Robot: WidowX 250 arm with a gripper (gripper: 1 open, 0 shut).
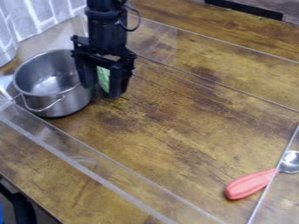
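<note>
The black robot gripper (103, 72) reaches down from the top, just right of a steel pot (52, 94) at the left of the wooden surface. A green object (107, 82) sits behind or at the fingers, beside the pot's right rim. It is partly hidden, and I cannot tell whether the fingers are closed on it.
A spoon with a pink handle (250, 184) lies at the lower right. Clear plastic edging crosses the wooden tabletop (176, 114). The middle and upper right of the surface are free. A pale crinkled backdrop stands at the upper left.
</note>
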